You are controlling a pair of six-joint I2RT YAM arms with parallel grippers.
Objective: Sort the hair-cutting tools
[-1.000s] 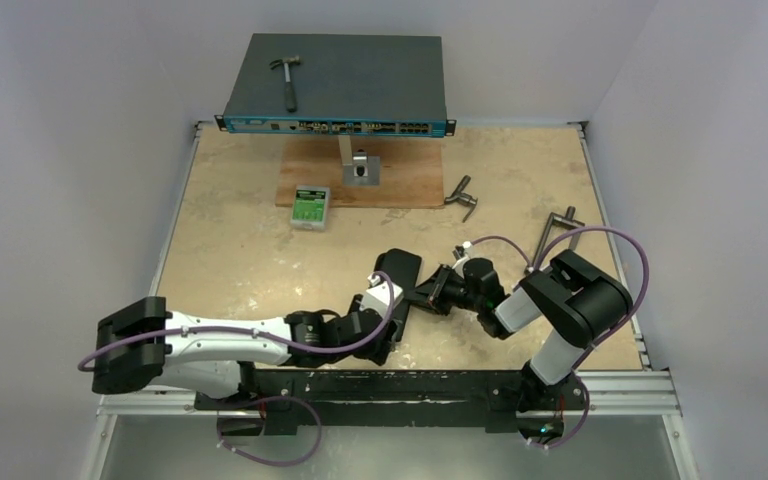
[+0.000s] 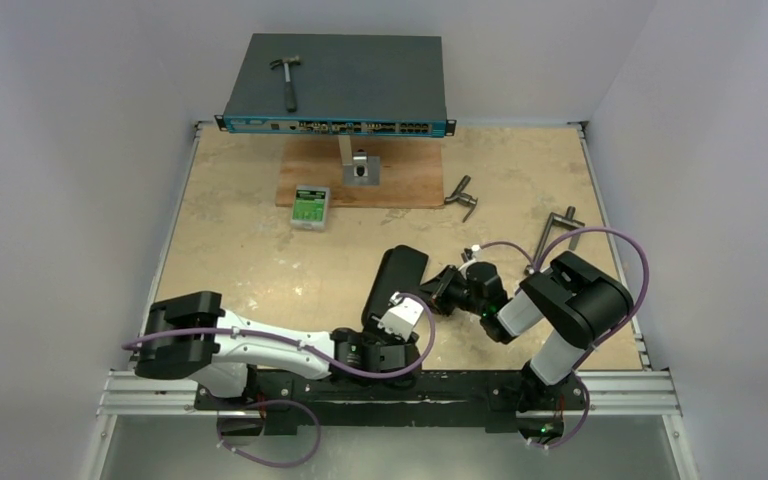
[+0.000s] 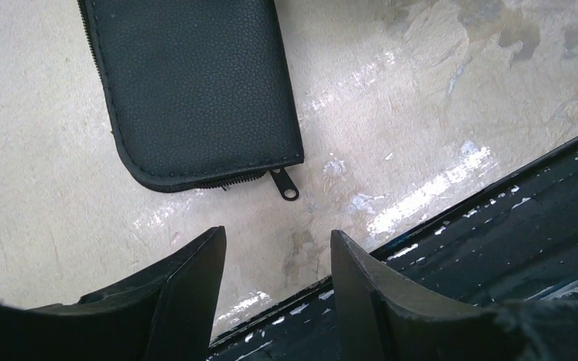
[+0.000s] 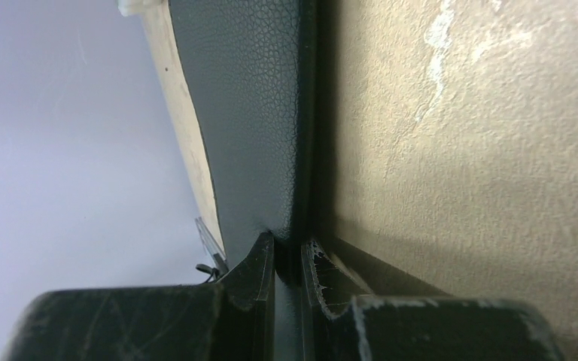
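A black zippered leather case [image 2: 396, 270] lies on the table near the front middle. My right gripper is shut on its long side edge, seen close in the right wrist view. My left gripper is open at the case's near end; in the left wrist view the case [image 3: 196, 90] has its zipper pull [image 3: 286, 186] hanging toward the empty space between the fingers.
A green-labelled box [image 2: 309, 208], metal pipe fittings [image 2: 460, 198] and a larger metal frame [image 2: 557, 225] stand on the table. A network switch [image 2: 350, 75] with a hammer [image 2: 288, 85] is raised at the back. The left table area is clear.
My left arm has moved right along the case's near end. The case has shifted slightly right, with my right gripper still at its side.
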